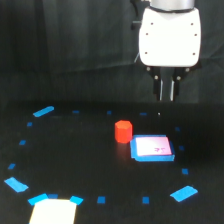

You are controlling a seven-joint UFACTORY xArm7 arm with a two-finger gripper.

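A white robot arm hangs from the top, its gripper [167,88] pointing down above the table, with two thin fingers and no object visible between them. Below it lies a blue tray or box with a pink-white top [152,147]. A red block [123,131] stands just left of the blue box, right up against it. Whether the fingers are open or shut is hard to tell at this size.
A pale square [52,211] lies at the front left edge of the view. Blue tape marks are scattered over the black table. A dark curtain backs the scene, and the middle and left of the table are clear.
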